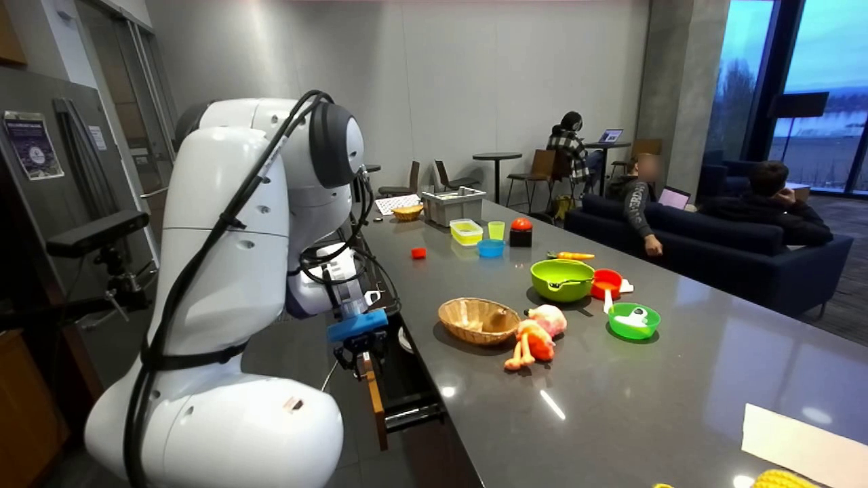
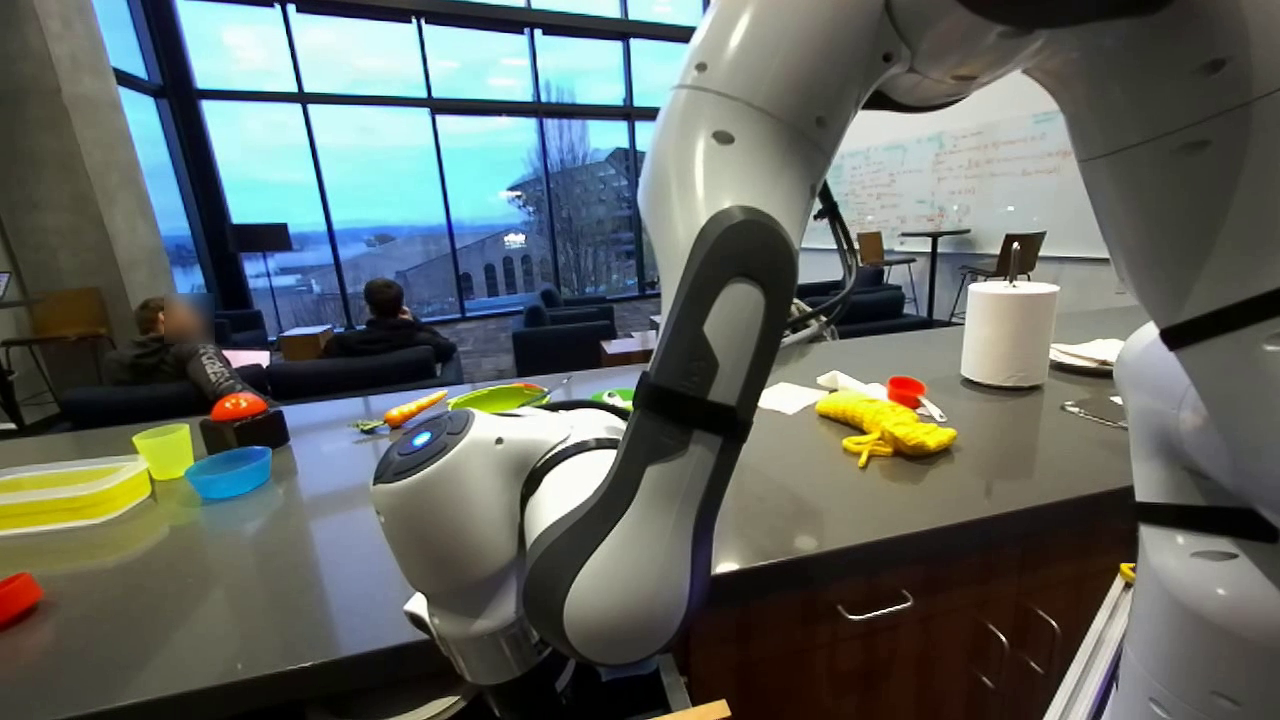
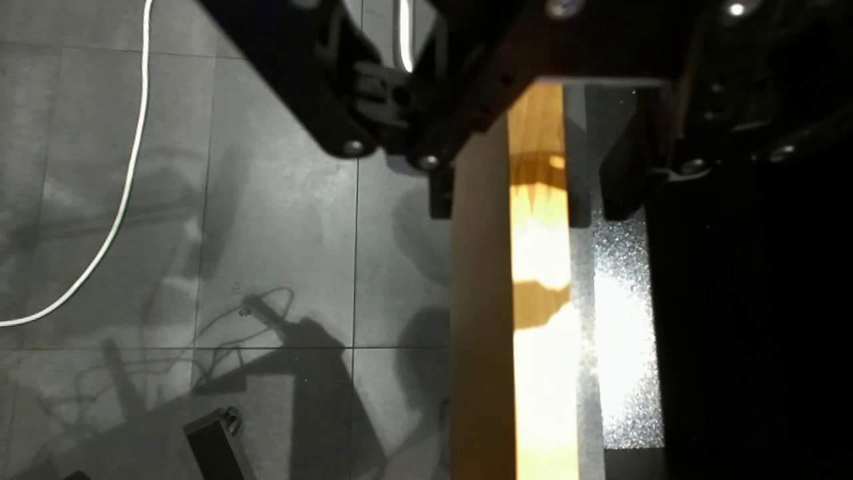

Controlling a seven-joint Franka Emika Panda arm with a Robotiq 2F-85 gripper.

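A drawer under the counter stands pulled out, its wooden front (image 1: 376, 398) reaching past the counter's edge in exterior view 1. My gripper points down over the top edge of that drawer front (image 3: 544, 360) in the wrist view. One finger (image 3: 441, 192) is on the outer face's side, very close to the wood; the other finger (image 3: 622, 188) is over the drawer's inside, with a gap to the wood. The fingers are apart, straddling the board. Most of the drawer's inside is too dark to read. The arm hides the gripper in exterior view 2.
On the counter are a wicker basket (image 1: 480, 321), a pink-orange plush toy (image 1: 534, 337), a green bowl (image 1: 561, 280) and a small green bowl (image 1: 635, 322). Farther back stands a grey bin (image 1: 453, 207). A white cable (image 3: 128, 184) lies on the floor beside the drawer.
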